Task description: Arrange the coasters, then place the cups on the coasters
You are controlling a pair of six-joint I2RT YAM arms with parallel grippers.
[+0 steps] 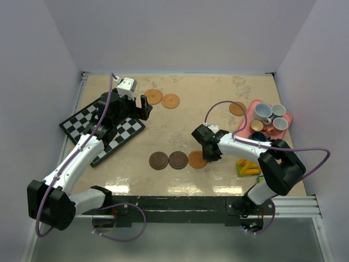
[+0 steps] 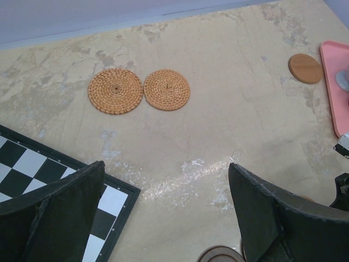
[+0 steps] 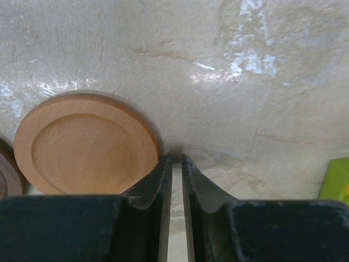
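Several cups, among them a large white cup (image 1: 262, 112), a tan cup (image 1: 256, 125) and a dark blue cup (image 1: 258, 136), stand in the pink tray (image 1: 289, 118) at the right. At the front middle lies a light wooden coaster (image 1: 196, 160), right of two dark brown coasters (image 1: 178, 160). My right gripper is low at the table, its fingers almost together and only a thin empty slit between them. One finger meets the right edge of the wooden coaster (image 3: 90, 144). My left gripper hangs open and empty over the left side.
Two woven coasters (image 2: 167, 90) lie at the back left, and another wooden coaster (image 2: 305, 69) is near the tray. A chequered board (image 1: 131, 128) lies under the left arm. Right of my right gripper is a green container (image 1: 240, 170) with yellow things. The table's centre is clear.
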